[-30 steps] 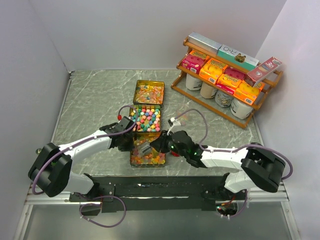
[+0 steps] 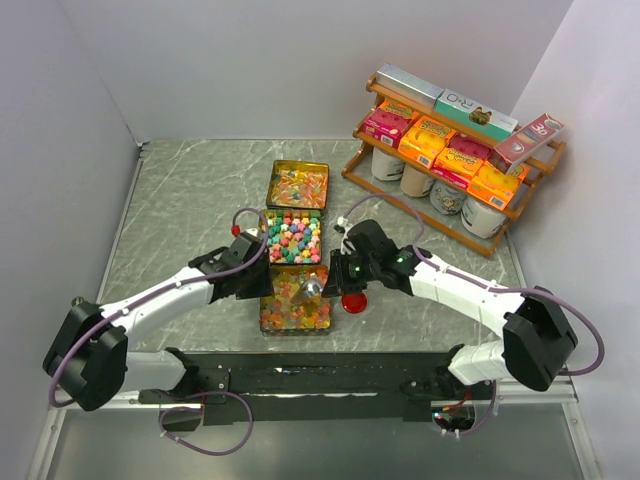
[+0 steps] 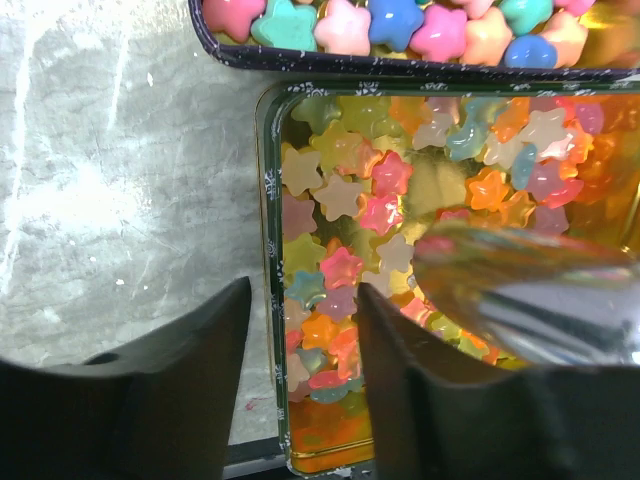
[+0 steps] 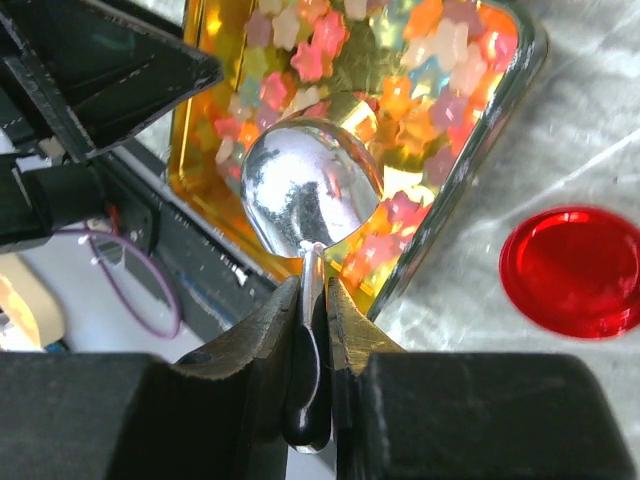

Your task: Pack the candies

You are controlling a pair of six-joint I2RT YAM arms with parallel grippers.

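Star-shaped translucent candies (image 3: 340,197) lie in the nearest tin (image 3: 272,250), with bare gold floor showing between them. Over this tin is a shiny metal scoop (image 4: 308,188); its dark handle is clamped in my right gripper. The scoop's bowl looks convex from the right wrist camera, so its inside is hidden. At the tin's left edge my left gripper has its fingers apart, one on each side of the tin's wall as seen from above. Nothing shows between them; whether they touch the wall, I cannot tell.
Beyond stand a tin of coloured star candies (image 2: 292,238) and a tin of gummies (image 2: 299,186). A red lid (image 4: 575,270) lies to the right of the nearest tin. A wooden rack (image 2: 455,170) fills the back right.
Held in my right gripper, the scoop moved right and a little back. My left gripper has shifted slightly right over the tin's left side.
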